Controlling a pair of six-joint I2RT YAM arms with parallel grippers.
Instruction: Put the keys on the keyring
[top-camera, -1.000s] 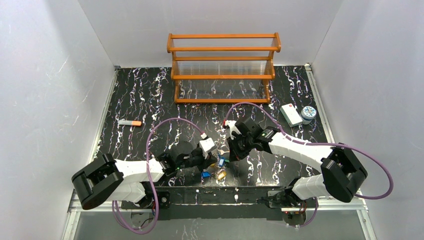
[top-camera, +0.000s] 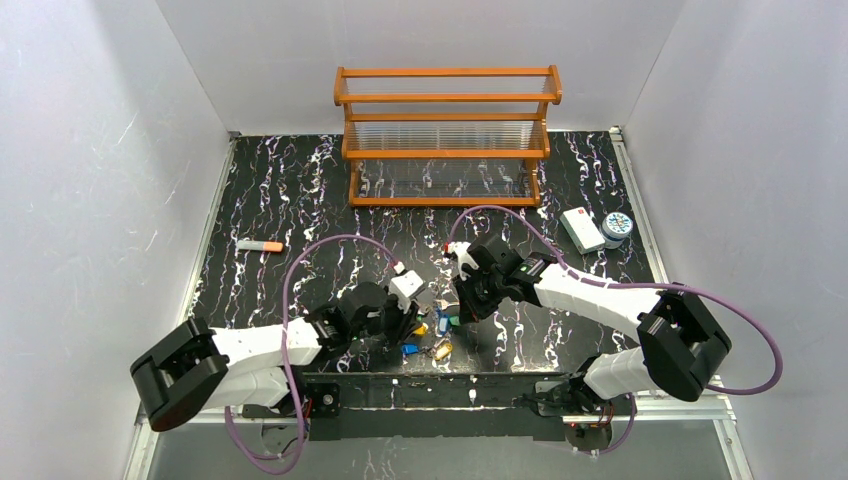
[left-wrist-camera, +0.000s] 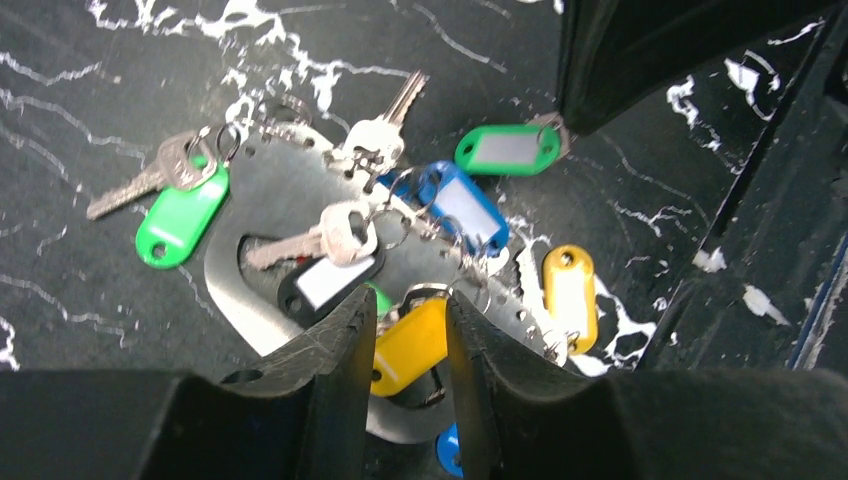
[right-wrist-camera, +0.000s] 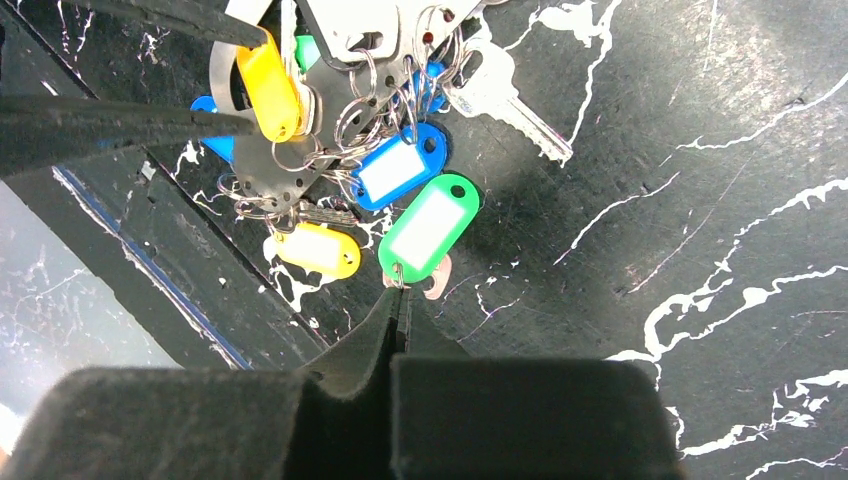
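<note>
A flat metal keyring plate (left-wrist-camera: 265, 200) lies on the dark marbled surface, with several keys and coloured tags on or around it. My left gripper is part open over this plate. A yellow tag (left-wrist-camera: 412, 345) shows in the gap between its fingers, and I cannot tell whether they touch it. At the plate's other side, my right gripper is shut on the small ring of a green tag (right-wrist-camera: 430, 228). The copper-coloured key head (right-wrist-camera: 438, 278) on that ring is partly hidden behind the tag. The green tag sits apart from the plate.
Blue tags (right-wrist-camera: 392, 172), a second yellow tag (right-wrist-camera: 318, 250) and loose rings crowd the plate's edge. The surface's front ledge (top-camera: 420, 388) is close by. A wooden rack (top-camera: 448, 154) stands at the back; a white box (top-camera: 581, 230) and round tin (top-camera: 617, 226) sit right.
My left gripper has drawn a little to the left in the top view, showing more of the yellow tag beside it. The right arm has hardly moved.
</note>
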